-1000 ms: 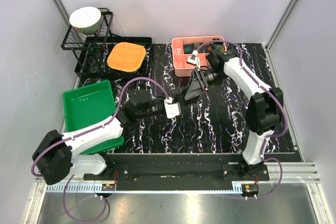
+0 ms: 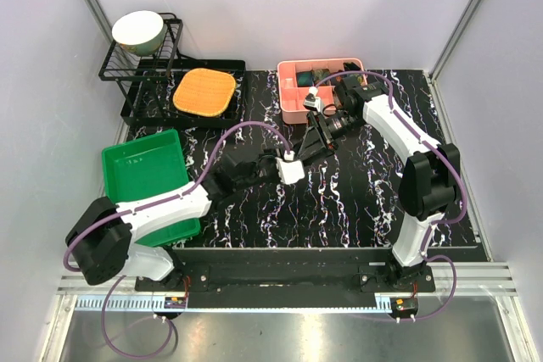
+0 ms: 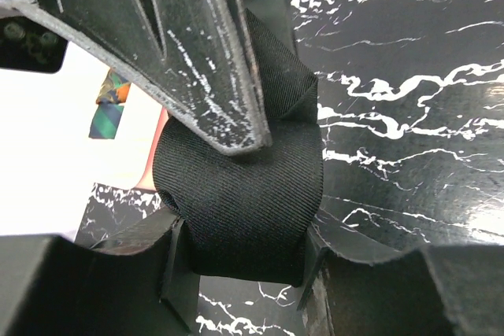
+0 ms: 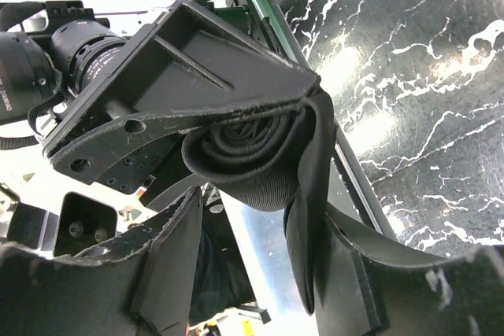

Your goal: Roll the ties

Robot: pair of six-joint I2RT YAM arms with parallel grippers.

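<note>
A black ribbed tie [image 3: 236, 210], partly wound into a roll [image 4: 248, 159], is held in the air where both grippers meet, mid-table in the top view. My left gripper is shut on it, the rolled cloth filling the space between its fingers. My right gripper is close against the roll and part open, a flap of tie [image 4: 311, 194] hanging down at its right finger; whether that flap is pinched cannot be told. In the top view the arms largely hide the tie.
A pink compartment box [image 2: 293, 103] with rolled items stands at the back right. A green tray [image 2: 140, 171] is at the left, a black rack [image 2: 119, 69] with a bowl and orange tray [image 2: 204, 91] at back left. The marble table's front middle is clear.
My left arm and gripper have moved slightly right, toward the right gripper. The right arm has shifted very little.
</note>
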